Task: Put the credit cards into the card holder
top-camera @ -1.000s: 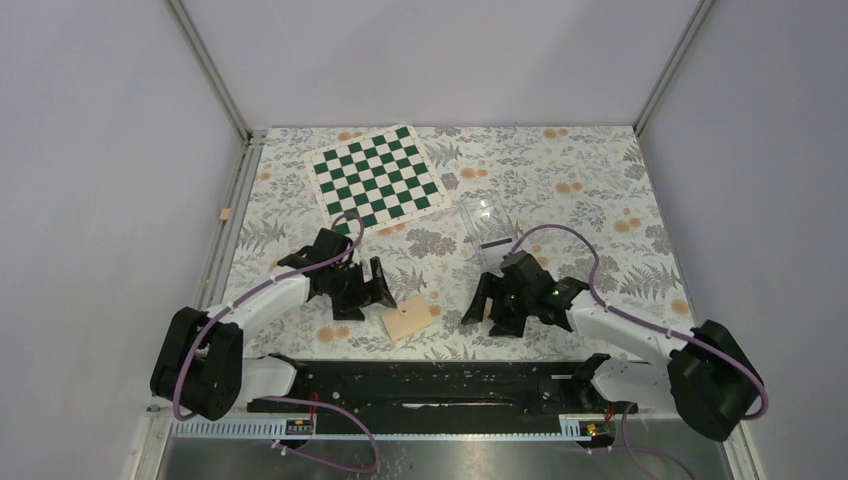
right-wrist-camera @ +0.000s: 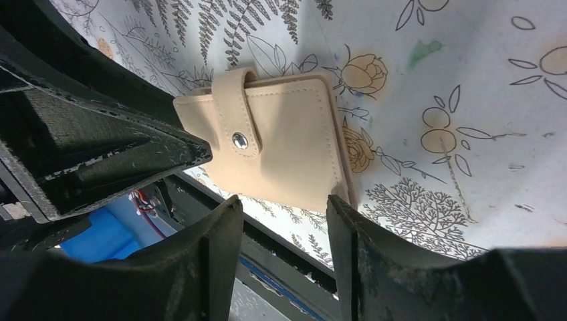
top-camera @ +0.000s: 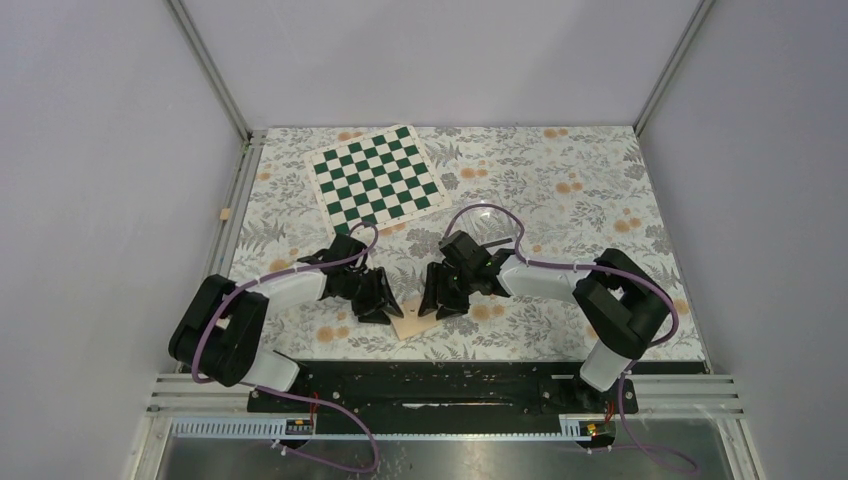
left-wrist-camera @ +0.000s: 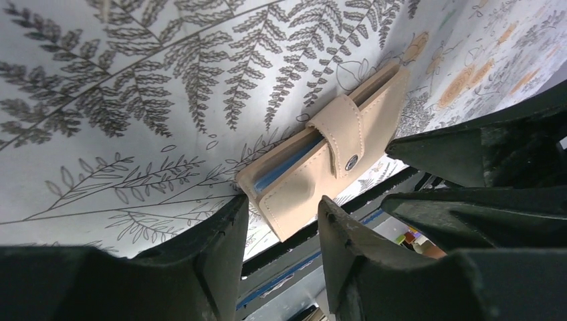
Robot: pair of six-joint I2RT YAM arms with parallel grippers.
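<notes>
A beige card holder [top-camera: 408, 321] with a snap strap lies near the table's front edge. The left wrist view shows the holder [left-wrist-camera: 334, 160] slightly gaping, with a blue edge [left-wrist-camera: 287, 167], apparently a card, inside its pocket. At its left end, my left gripper stands with fingers apart. My right gripper is at the holder's right part; its fingertips stand apart close against the holder [right-wrist-camera: 287, 140]. Whether they clamp it cannot be told. In the top view, both grippers, left [top-camera: 386, 300] and right [top-camera: 433, 298], partly cover the holder.
A clear container [top-camera: 486, 222] stands behind the right arm, which partly covers it. A green and white checkered board [top-camera: 380, 178] lies at the back left. The patterned table is clear on the far right.
My right gripper has moved left from open table to the holder's right side. My left gripper has shifted slightly right and forward onto its left side. The holder has moved slightly at most.
</notes>
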